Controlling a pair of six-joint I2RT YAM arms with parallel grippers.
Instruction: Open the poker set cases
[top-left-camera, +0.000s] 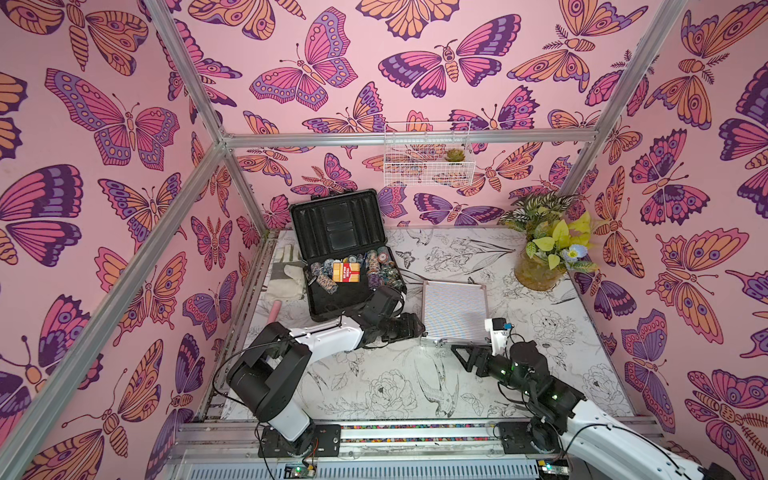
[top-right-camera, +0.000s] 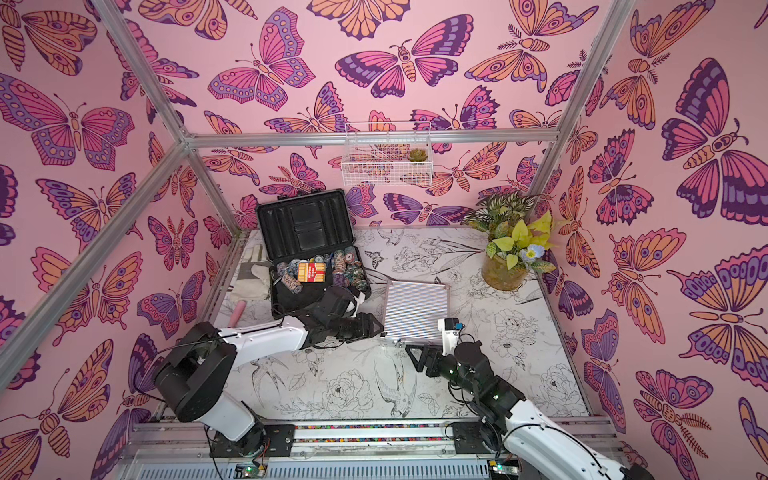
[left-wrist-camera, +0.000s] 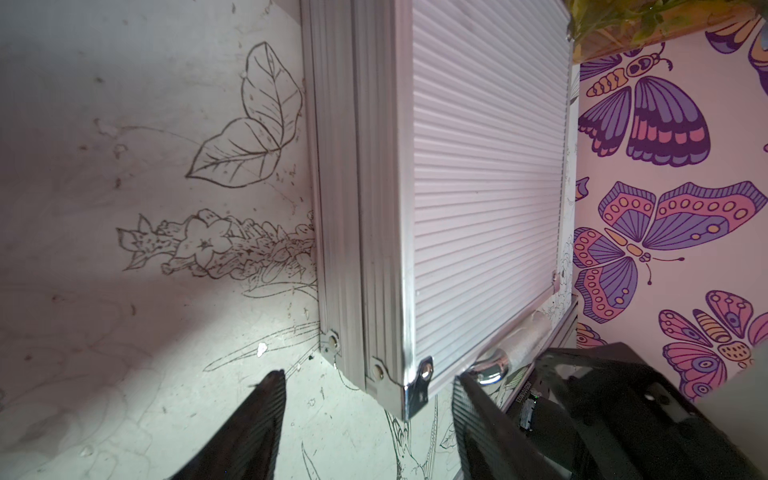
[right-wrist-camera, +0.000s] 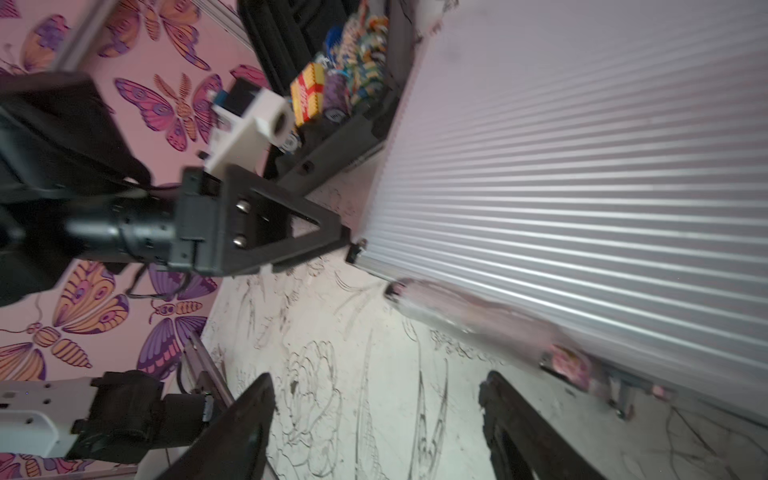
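A silver ribbed case (top-left-camera: 454, 310) lies closed in the middle of the table, its handle (right-wrist-camera: 480, 320) and a latch on the front side toward the arms. My left gripper stands part open at the case's front left corner, with the corner seen between its fingers. At the front edge, right of centre, my right gripper is part open too, its fingers apart and empty, just short of the handle. A black case (top-right-camera: 308, 232) stands open at the back left, its lid up, with poker chips and a red-and-yellow card box (top-left-camera: 345, 272) inside.
A potted plant (top-left-camera: 537, 268) stands at the back right. Left of the black case lie a pale cloth (top-left-camera: 285, 277) and a pink cylinder (top-left-camera: 274, 310). Bare table lies in front of the silver case and to its right.
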